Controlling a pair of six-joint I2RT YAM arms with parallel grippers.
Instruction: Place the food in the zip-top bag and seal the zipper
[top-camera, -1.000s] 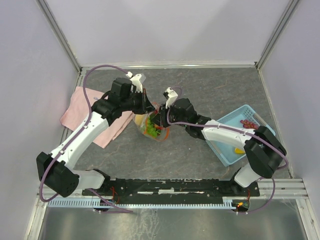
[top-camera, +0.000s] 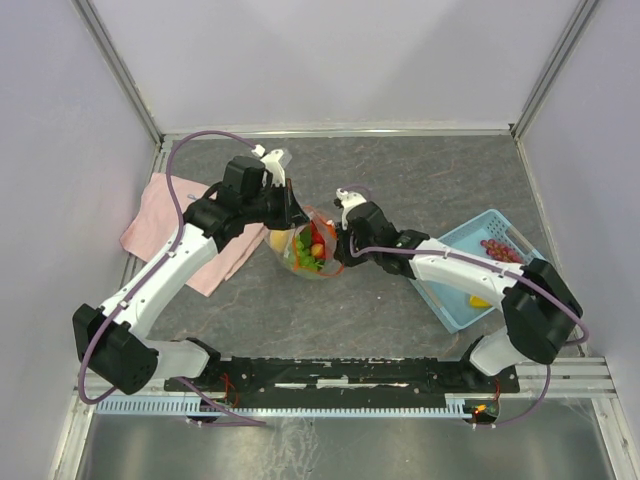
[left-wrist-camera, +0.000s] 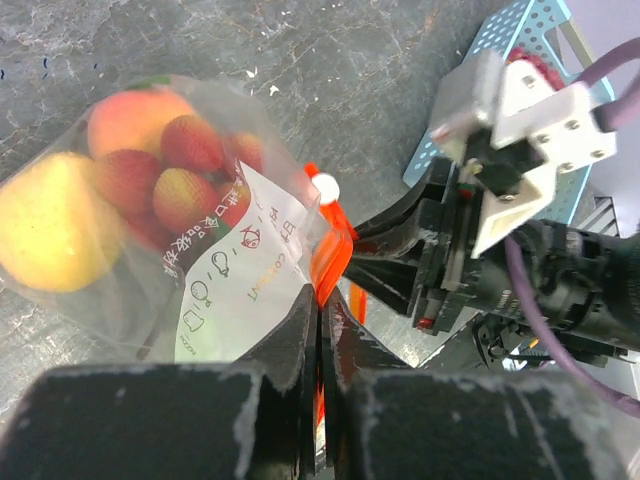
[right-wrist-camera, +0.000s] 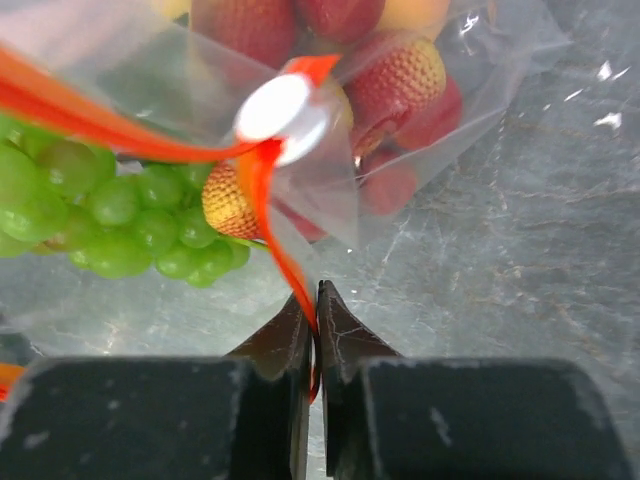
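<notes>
A clear zip top bag (top-camera: 309, 262) with an orange zipper rim lies with its mouth spread. Inside are green grapes (right-wrist-camera: 130, 215), strawberries (left-wrist-camera: 184, 200), a peach (left-wrist-camera: 132, 120) and a large yellow fruit (left-wrist-camera: 55, 222). My left gripper is shut on the far part of the orange rim (left-wrist-camera: 331, 255). On the rim's right side, my right gripper has its fingers close together, the orange strip (right-wrist-camera: 278, 235) running down between them. A white round zipper slider (right-wrist-camera: 274, 107) sits on the rim, just beyond the right fingertips.
A blue basket (top-camera: 457, 312) holding red grapes (top-camera: 502, 251) and a yellow item (top-camera: 480, 301) stands at the right. A pink cloth (top-camera: 165, 215) lies at the left. The table is clear in front of and behind the bag.
My right gripper was over the bag's mouth, and is now further to the right. It now stands at the rim, fingers together. The left arm has stayed still.
</notes>
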